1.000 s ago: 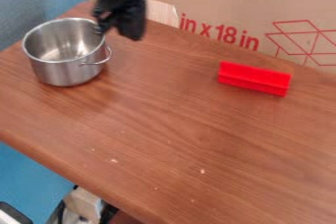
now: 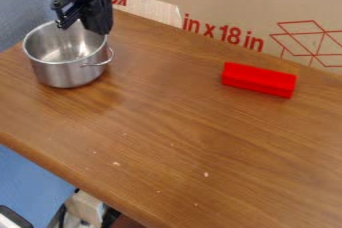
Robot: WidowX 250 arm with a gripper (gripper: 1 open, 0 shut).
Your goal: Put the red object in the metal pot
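Note:
A bright red block (image 2: 259,80) lies on the wooden table at the right, its long side tilted slightly down to the right. The shiny metal pot (image 2: 70,70) stands upright at the upper left, its wire handle on the near right side. Black and partly cut off by the top edge, my gripper (image 2: 83,20) hangs over the far right part of the pot's mouth, far from the red block. Whether its fingers are apart cannot be made out. Most of the pot's inside is visible and looks empty.
A cardboard panel (image 2: 274,2) with red print closes off the back. A white vented piece (image 2: 152,8) sits before it. Bare wooden table (image 2: 187,132) fills the middle and front. White and black hardware (image 2: 83,210) is at the lower left edge.
From one second ago, my gripper has moved left, from beside the pot to over its rim. Pot and red block stay put.

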